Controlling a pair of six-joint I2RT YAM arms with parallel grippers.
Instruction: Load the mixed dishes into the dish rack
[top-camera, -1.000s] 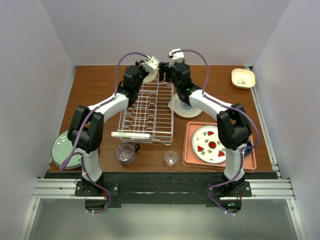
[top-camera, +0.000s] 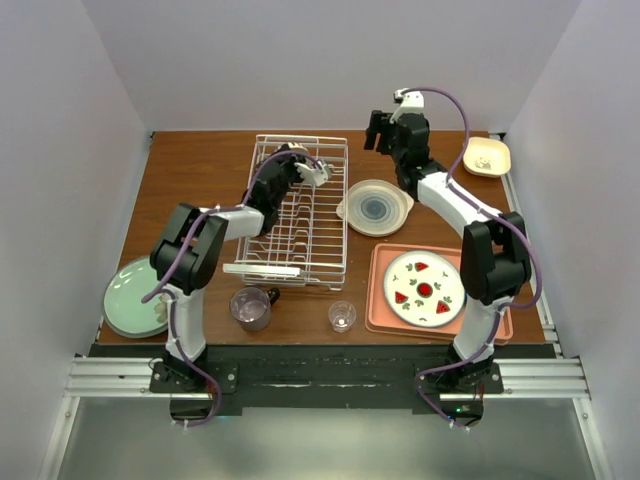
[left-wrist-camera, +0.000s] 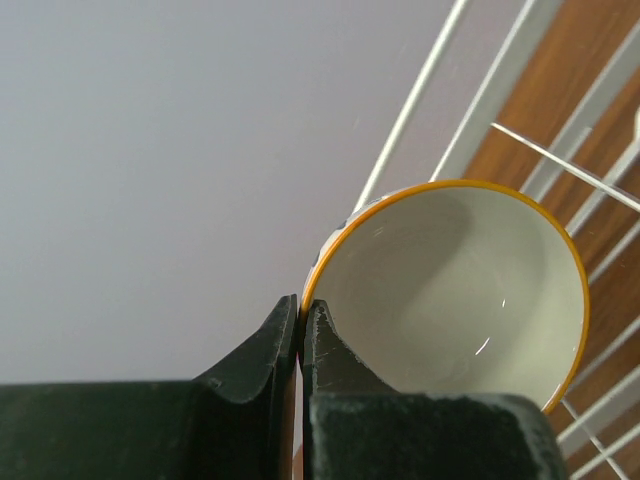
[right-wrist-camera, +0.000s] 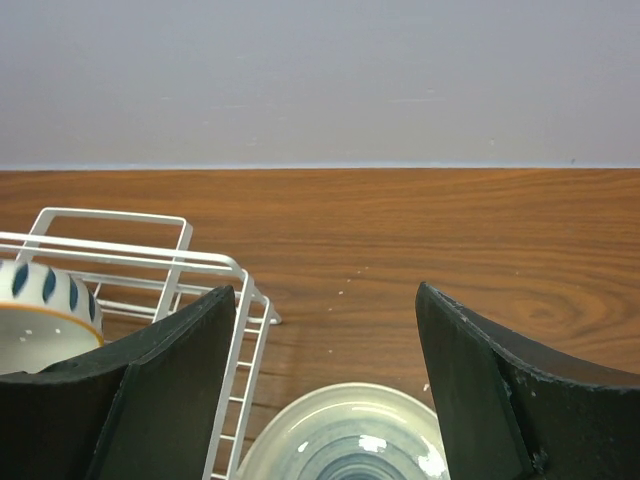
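My left gripper is shut on the rim of a white bowl (left-wrist-camera: 450, 280) with an orange-yellow edge. In the right wrist view the bowl (right-wrist-camera: 45, 310) shows blue leaf marks on its outside and sits tilted within the wire rack's far end. The white dish rack (top-camera: 335, 215) stands in the middle of the table, and the left arm hides part of its far left side. To the right of the rack, my right gripper stands open with nothing between its fingers, above the table behind the stacked plates (top-camera: 375, 208).
A green plate (top-camera: 125, 300) lies at the left. Near the front are a glass mug (top-camera: 250, 309) and a small glass (top-camera: 342, 316). An orange tray (top-camera: 380, 310) holds a watermelon-patterned plate (top-camera: 424, 289). A cream square dish (top-camera: 486, 157) sits at the far right.
The right gripper has moved right, away from the left gripper and the rack. My left gripper, with the bowl, has come lower and nearer over the rack's far end.
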